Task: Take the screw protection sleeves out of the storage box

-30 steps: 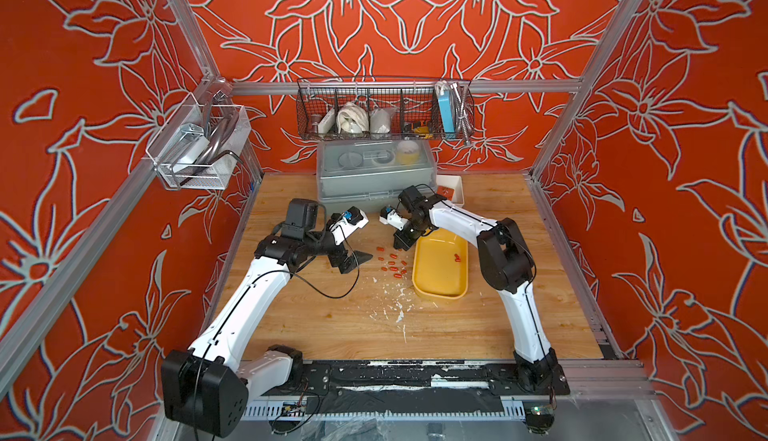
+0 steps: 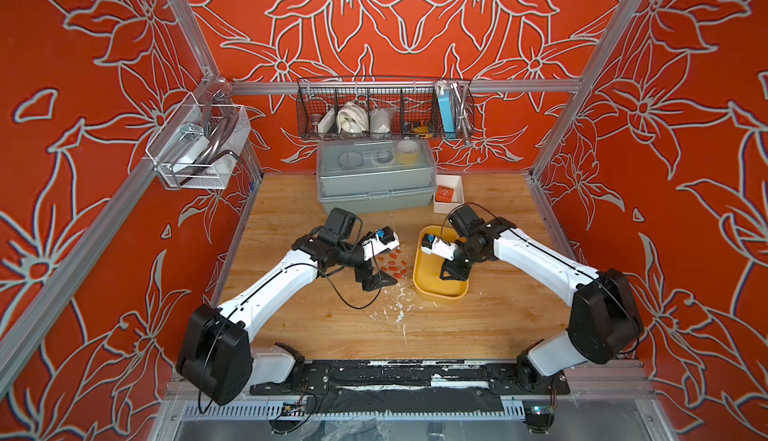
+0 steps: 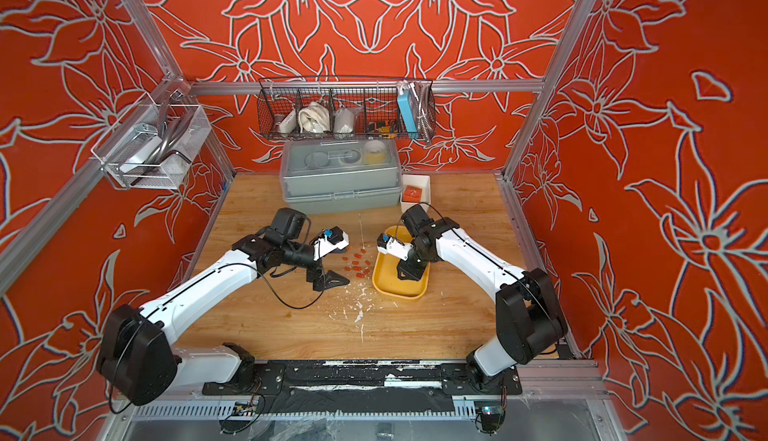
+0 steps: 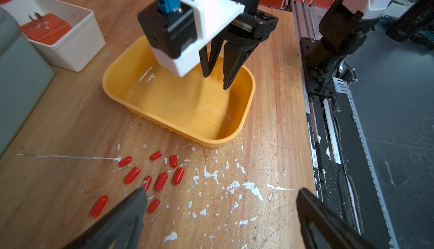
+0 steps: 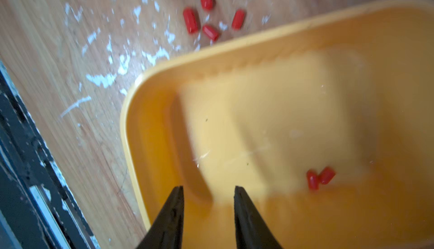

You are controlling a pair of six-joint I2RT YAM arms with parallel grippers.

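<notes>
Two small red sleeves [image 5: 326,175] lie close together on the floor of the yellow storage box [image 5: 149,70]. My right gripper is open over this box, its fingers apart and empty, with the sleeves off to their right in the right wrist view. Several more red sleeves [image 4: 160,182] are scattered on the wooden table just left of the box. Beside that scatter, my left gripper stands wide open with nothing between its fingers. In the top left view, the right arm hides the sleeves in the box.
A large grey lidded case [image 2: 376,197] stands at the back. To its right is a white open box [image 2: 448,205] with an orange item inside. The table's front [image 2: 336,337] is clear apart from white scuff marks.
My right gripper has moved from the table left of the box's far end to over the yellow box. My left arm has shifted right, closer to the loose sleeves.
</notes>
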